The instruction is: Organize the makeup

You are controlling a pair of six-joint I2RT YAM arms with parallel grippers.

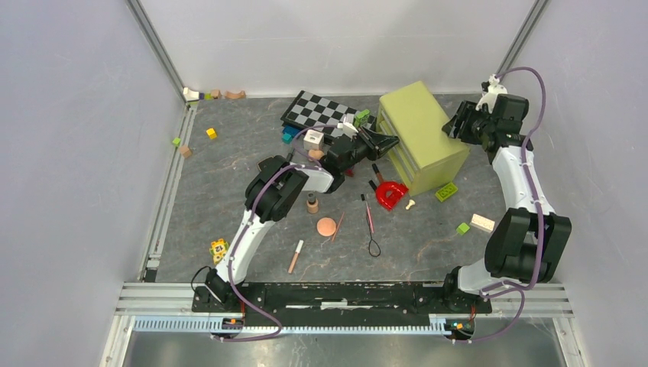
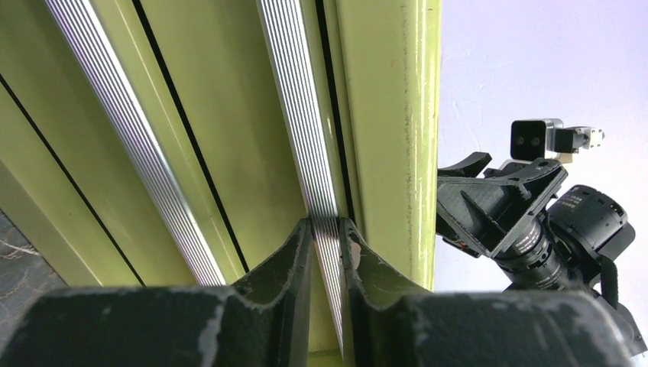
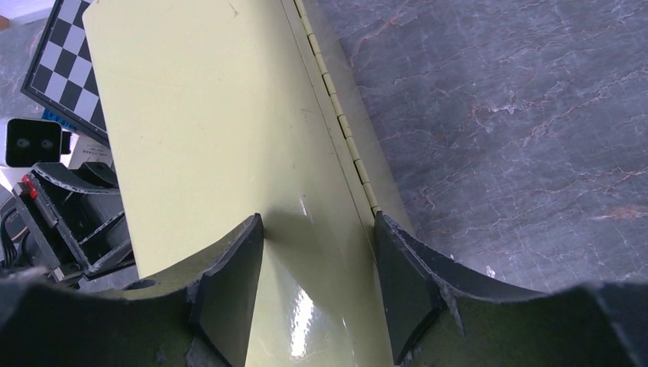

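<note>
A yellow-green cabinet (image 1: pixel 416 130) stands tilted at the back right. My left gripper is at a ribbed metal strip (image 2: pixel 302 107) on its drawer front, fingertips close together; whether they grip it is unclear. My right gripper straddles the cabinet's hinged edge and top (image 3: pixel 191 122), fingers apart; firm contact cannot be told. Makeup lies on the floor: a peach compact (image 1: pixel 326 226), a bottle (image 1: pixel 312 205), a brush (image 1: pixel 295 257) and thin pencils (image 1: pixel 338 228).
A checkerboard (image 1: pixel 312 107) lies behind the left arm. A red object (image 1: pixel 390 195), a green brick (image 1: pixel 446 192) and a lash curler-like loop tool (image 1: pixel 374 248) lie near the cabinet. Scattered blocks line the left side; front left floor is fairly clear.
</note>
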